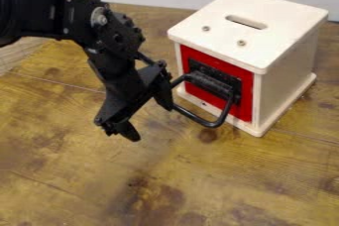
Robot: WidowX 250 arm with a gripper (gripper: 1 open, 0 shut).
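My black gripper [139,110] hangs open left of a white box [281,81], its fingers angled down above the wooden floor. The box has a red front panel [193,59] with a black fitting and a black bar handle [212,121] that sticks out toward the lower left. One fingertip is close to that handle; whether it touches is unclear from this view. Nothing shows held between the fingers.
The wooden surface [159,190] is clear in front and at the lower left. A light wooden board lies at the upper left behind the arm. A pale wall runs along the back.
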